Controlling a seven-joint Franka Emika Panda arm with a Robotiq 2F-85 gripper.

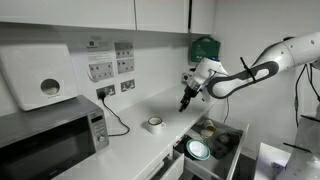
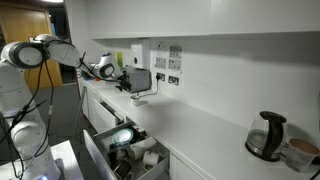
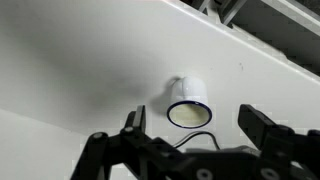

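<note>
A white mug (image 1: 155, 125) with a dark rim stands upright on the white counter (image 1: 130, 150). Seen from above in the wrist view, the mug (image 3: 189, 108) appears ahead of and between the fingers, lower than they are and touching neither. My gripper (image 1: 186, 101) hangs over the counter to the right of the mug in exterior view 1, apart from it. Both fingers (image 3: 137, 119) are spread wide in the wrist view, so the gripper is open with nothing held. In exterior view 2 the same mug (image 2: 137, 100) sits on the counter beyond the drawer.
An open drawer (image 2: 155, 173) below the counter holds a pale plate (image 1: 198, 150) and several dark items. A microwave (image 1: 60, 140) stands at the left in exterior view 1. The kettle (image 2: 265, 136) is at the far right in exterior view 2. Around the mug the counter is clear.
</note>
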